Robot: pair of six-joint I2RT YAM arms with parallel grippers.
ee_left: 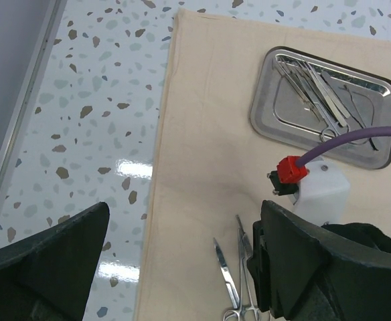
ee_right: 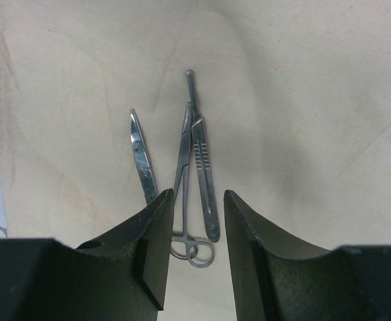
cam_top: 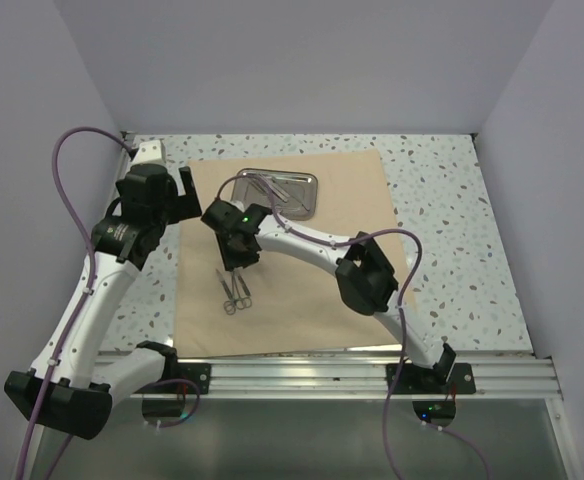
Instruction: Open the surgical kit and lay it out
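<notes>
On the cloth lie three metal instruments side by side: a pointed blade-like one (ee_right: 142,160), a slim ring-handled clamp (ee_right: 185,167) and a flat ribbed handle (ee_right: 205,174). My right gripper is above their lower ends, its fingers part open with a gap between the tips; nothing is gripped. Its left finger covers the lower end of the blade-like instrument. A steel tray (ee_left: 269,117) with several more instruments (ee_left: 316,93) stands at the back. My left gripper is open and empty, over the cloth's left edge.
The beige cloth (cam_top: 322,310) covers the middle of the speckled table (cam_top: 452,240); its right half is largely bare. A purple cable (ee_left: 356,135) runs along the right arm and arches across the tray in the left wrist view.
</notes>
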